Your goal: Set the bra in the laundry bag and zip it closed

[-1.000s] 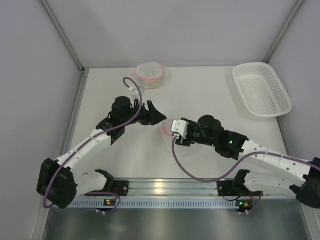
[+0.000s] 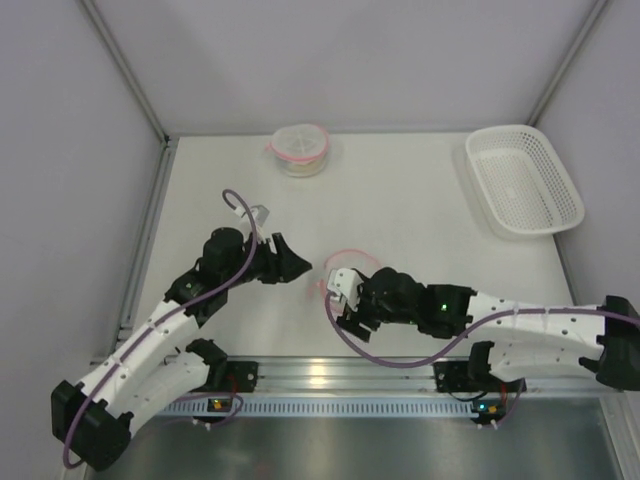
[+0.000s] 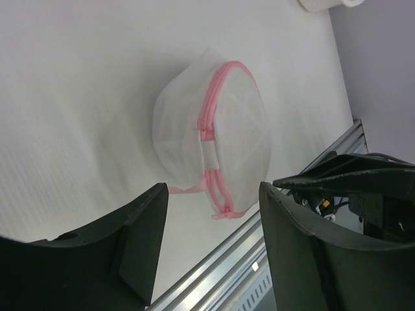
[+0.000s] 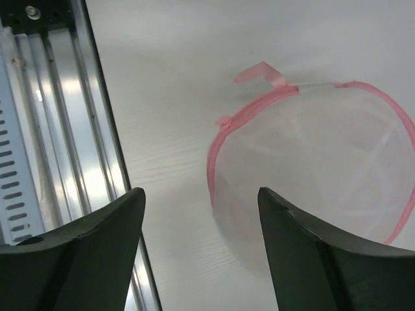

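A white mesh laundry bag with a pink zipper edge lies on the table between my two grippers. In the left wrist view, the bag looks rounded, its pink zipper strip running along the top and a pink tab at the near end. My left gripper is open to the left of the bag, nothing between its fingers. Over the bag's near side, my right gripper hangs open and empty; its own view shows the bag ahead and right. No bra can be made out.
A second round mesh bag with pink trim stands at the back; something yellowish shows inside it. A white perforated basket sits at the back right. The table is otherwise clear between them. A metal rail borders the front.
Both grippers have come down toward the front and left, away from the bag's zipper edge. The bag, earlier bunched up near the fingers, now lies loose with its pink edge in a wider curve.
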